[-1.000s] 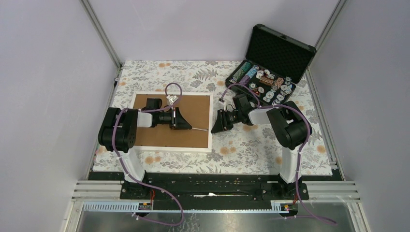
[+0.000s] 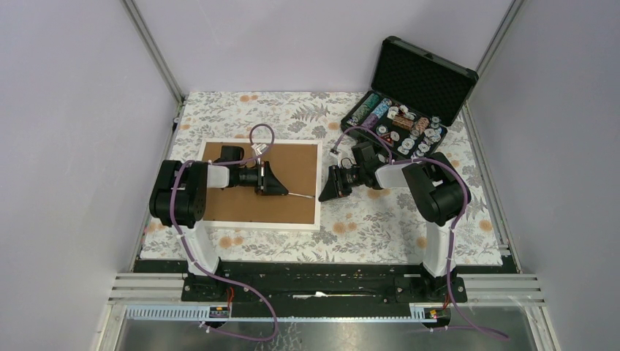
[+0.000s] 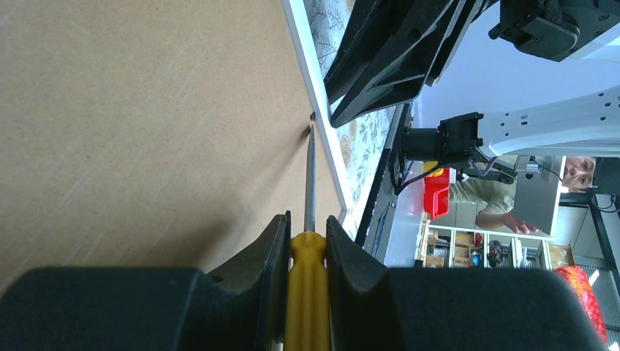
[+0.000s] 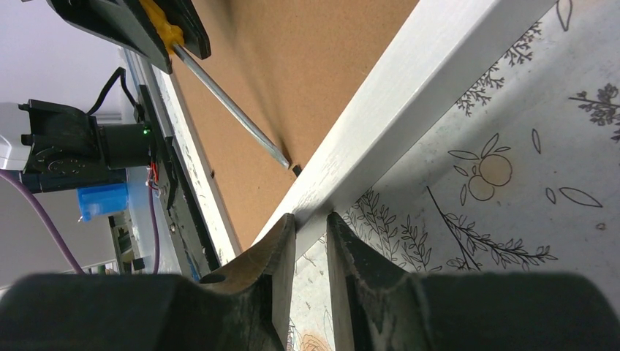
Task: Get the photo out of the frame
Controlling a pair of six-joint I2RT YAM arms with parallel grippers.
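The photo frame lies back side up, its brown backing board (image 2: 252,212) set in a white border (image 2: 256,225); any photo is hidden underneath. Over the board, my left gripper is shut on the yellow handle of a screwdriver (image 3: 308,281). The metal tip of this screwdriver (image 4: 278,155) is right beside a small dark tab (image 4: 297,170) at the border's inner edge; whether they touch, I cannot tell. At the frame's right side my right gripper is against the white border, both fingers on the outer side.
An open black case of poker chips (image 2: 402,124) stands at the back right. The floral tablecloth (image 2: 365,234) is clear in front of the right arm. More dark tabs sit along the board's edge.
My left gripper and the screwdriver shifted very slightly left. The right gripper and the frame have stayed in place.
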